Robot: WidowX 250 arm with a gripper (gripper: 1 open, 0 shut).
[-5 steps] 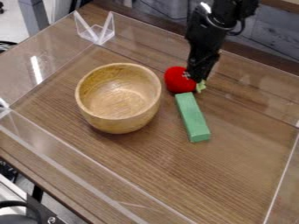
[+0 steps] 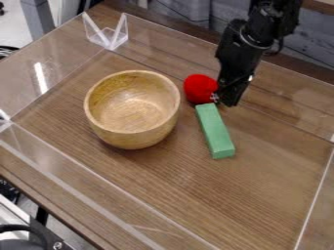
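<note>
A red round object point(image 2: 200, 88) rests on the wooden table right of a tan bowl point(image 2: 131, 107). The black gripper point(image 2: 225, 96) is low beside the red object's right side, touching it or very close; its fingertips are small and dark, and I cannot make out anything held between them. A green block point(image 2: 214, 131) lies below them, pointing toward the front of the table.
A clear plastic holder point(image 2: 107, 31) stands at the back left. The front and right of the wooden table point(image 2: 261, 195) are bare. A dark cable shows at the lower left corner.
The arm has shifted slightly, and the pale green bit that showed by the fingertips earlier is hardly visible now. The red object, bowl and green block look nearly unchanged.
</note>
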